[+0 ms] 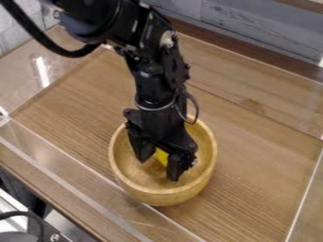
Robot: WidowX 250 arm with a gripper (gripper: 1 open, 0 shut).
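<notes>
The black arm reaches down from the top left, and my gripper (159, 153) is lowered inside a tan wooden bowl (163, 197) near the centre. Its black fingers stand open over a small yellow object (161, 156), which is partly hidden by them. I cannot tell whether they touch it.
The bowl rests on a light wooden table (252, 113) with wide free room to the right and left. A white board wall runs along the back. A black cable lies at the bottom left, near the table's front edge.
</notes>
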